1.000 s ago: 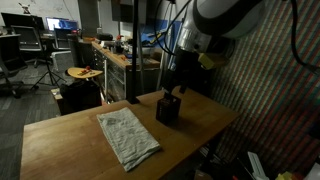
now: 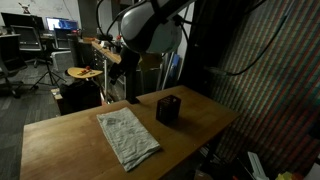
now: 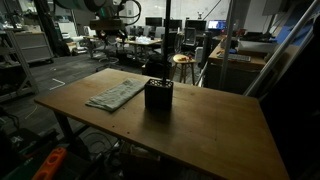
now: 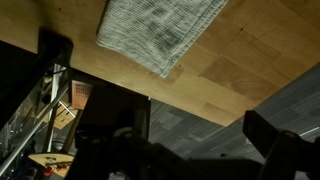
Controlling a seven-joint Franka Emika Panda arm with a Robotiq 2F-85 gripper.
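A grey cloth (image 2: 128, 137) lies flat on the wooden table, and the same cloth (image 4: 160, 32) fills the top of the wrist view. A black, open-topped box with perforated sides (image 3: 159, 96) stands upright to the cloth's right in exterior view 1. High above the table is my gripper, with its dark fingers wide apart at the bottom of the wrist view. Nothing shows between them. In exterior view 1 the fingers are too dark against the background to make out clearly.
A thin dark pole (image 3: 166, 45) rises behind the box. Bare wood (image 3: 220, 125) stretches along the table (image 2: 55, 150) beyond the box and cloth. Chairs, desks and a round stool (image 2: 84, 73) stand in the room behind.
The arm has swung left and upward in exterior view 1, away from above the box. Cloth and box have stayed where they were.
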